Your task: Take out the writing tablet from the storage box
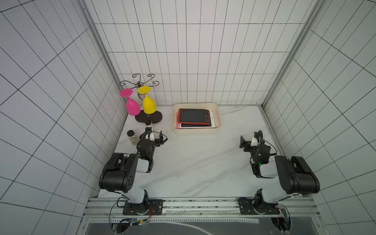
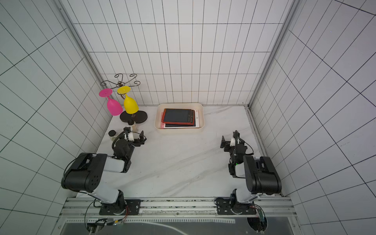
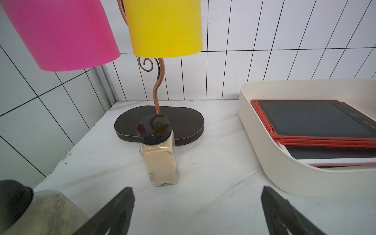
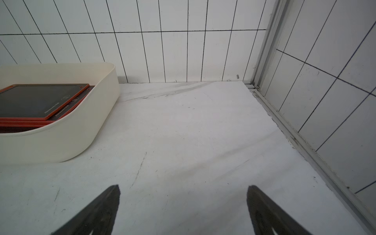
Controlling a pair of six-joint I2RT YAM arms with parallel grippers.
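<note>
A cream storage box (image 1: 195, 131) stands at the back middle of the table, holding a stack of writing tablets, the top one red-rimmed with a dark screen (image 1: 192, 115); more red and white tablets show beneath it (image 3: 325, 160). My left gripper is open and empty at the left of the table, short of the box and to its front left. My right gripper is open and empty at the right, in front and to the right of the box.
Pink (image 1: 132, 105) and yellow (image 1: 149, 105) cups hang on a metal stand with a dark base (image 3: 184, 121) at back left. Two lidded jars (image 3: 159, 164) (image 1: 132, 137) stand near my left gripper. The table's middle and back right are clear; tiled walls surround it.
</note>
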